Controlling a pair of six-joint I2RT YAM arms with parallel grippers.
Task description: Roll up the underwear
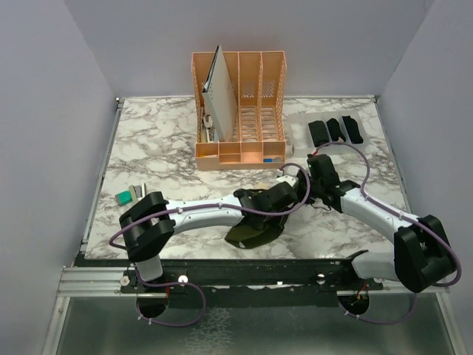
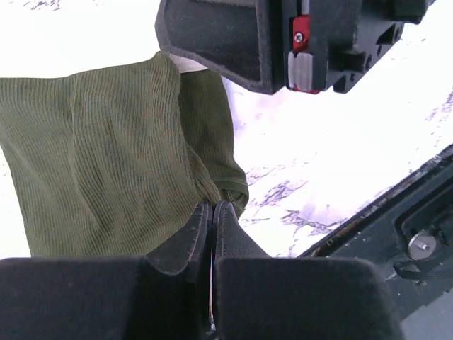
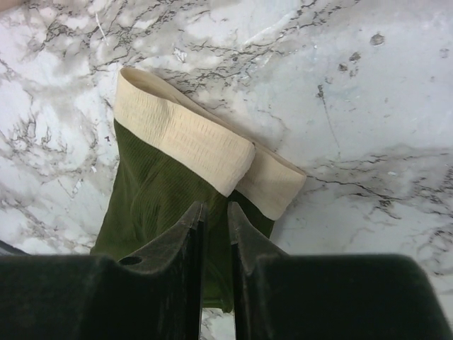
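The dark green underwear (image 1: 255, 235) lies folded at the front middle of the table, partly hidden by the left arm. In the right wrist view its cream waistband (image 3: 191, 138) appears as two offset layers. My left gripper is shut at a folded edge of the green cloth (image 2: 120, 156), and creases run to its tips; the cloth looks pinched there. Over the cloth just below the waistband, my right gripper stands narrowly open. Green fabric shows through its gap, and whether the tips touch it is hard to tell.
An orange rack (image 1: 240, 157) with an upright white board (image 1: 220, 100) stands at the back. Right of it, a clear tray (image 1: 299, 133) holds rolled dark items (image 1: 335, 131). A teal block (image 1: 123, 198) lies at the left. Bare marble surrounds the cloth.
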